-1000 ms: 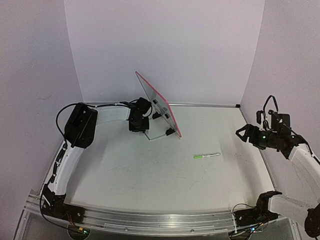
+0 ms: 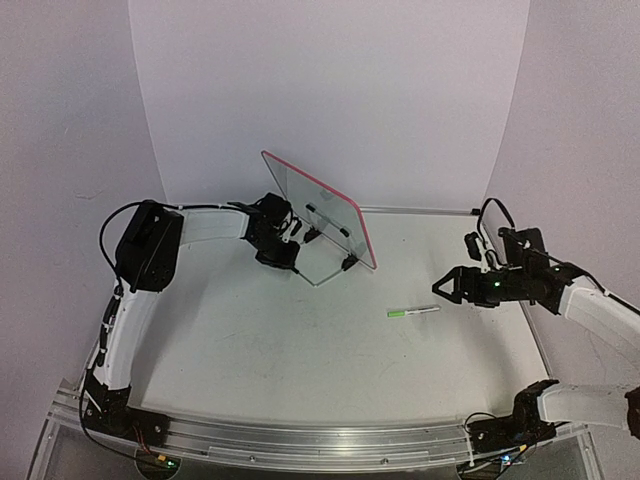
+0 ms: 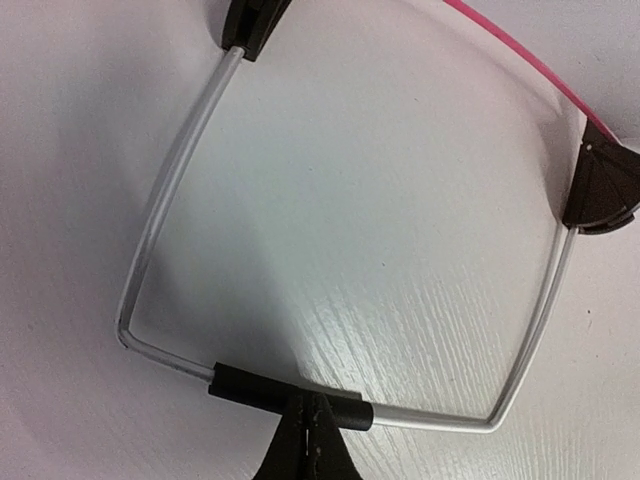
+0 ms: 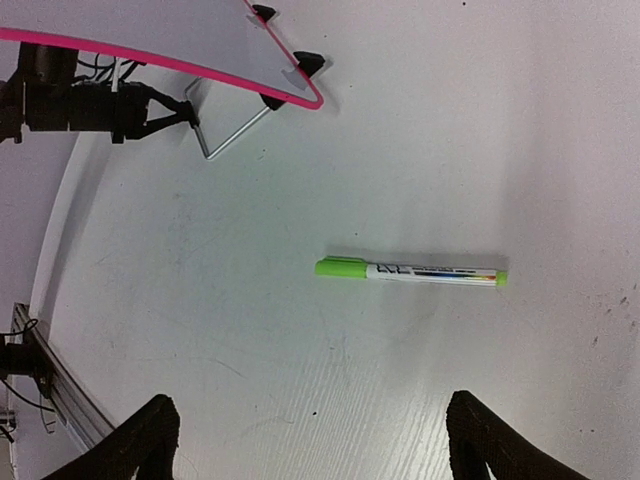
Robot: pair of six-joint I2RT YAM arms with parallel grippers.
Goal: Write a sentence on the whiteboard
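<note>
The pink-edged whiteboard (image 2: pixel 318 195) stands tilted at the back of the table, its rear side partly turned to the top view. A bent metal wire stand (image 3: pixel 157 210) extends from black brackets on it. My left gripper is shut at the black sleeve on the stand's bar, and the right wrist view shows those fingers meeting there too. A white marker with a green cap (image 4: pixel 412 271) lies flat on the table, apart from both arms. Wide open and empty, my right gripper (image 2: pixel 441 287) hovers to the marker's right in the top view.
Around the marker the white table (image 2: pixel 300 360) is bare, and its front half is clear. A metal rail (image 2: pixel 320 440) runs along the front edge. Pale walls close off the back and both sides.
My right gripper has moved left, closer to the marker. The whiteboard has turned and tilted, showing more of its rear, and its near corner has shifted right. The marker has not moved.
</note>
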